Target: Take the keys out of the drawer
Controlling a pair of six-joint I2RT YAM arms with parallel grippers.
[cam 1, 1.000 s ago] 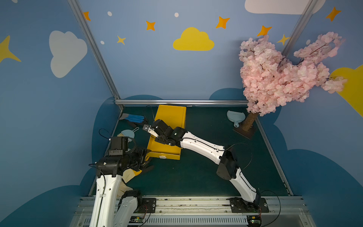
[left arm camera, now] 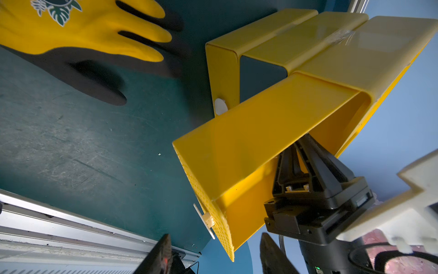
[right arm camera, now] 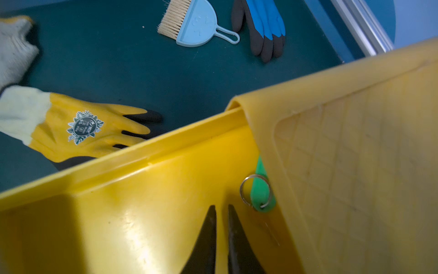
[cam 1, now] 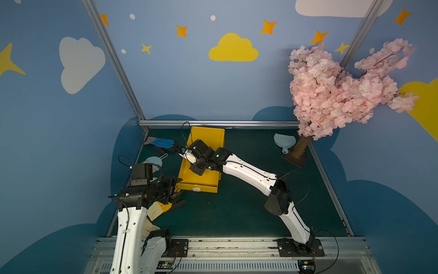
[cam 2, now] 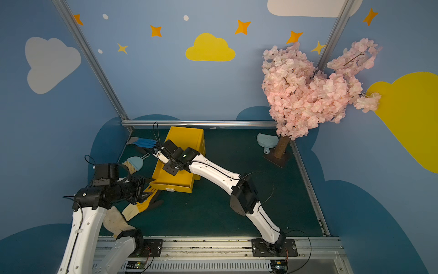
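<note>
The yellow drawer (right arm camera: 150,201) is pulled out of its cabinet (cam 1: 208,137). Inside it, in the right wrist view, lies a green key tag (right arm camera: 260,194) with a metal ring (right arm camera: 242,187), partly hidden by the cabinet's front edge. A key itself cannot be made out clearly. My right gripper reaches into the drawer; its fingertips stand slightly apart, empty, a little to the left of the ring and apart from it. Off the drawer's front left corner is my left gripper, open with nothing between its fingers.
A yellow glove (right arm camera: 105,125), a blue brush (right arm camera: 196,25) and a blue glove (right arm camera: 267,27) lie left of the drawer. A dustpan (cam 1: 285,141) and a blossom tree (cam 1: 328,96) stand at the right. The table right of the cabinet is largely clear.
My right gripper has shifted slightly to the right, and its wrist has turned and tilted. The left arm has moved only a little. The drawer's place looks about the same.
</note>
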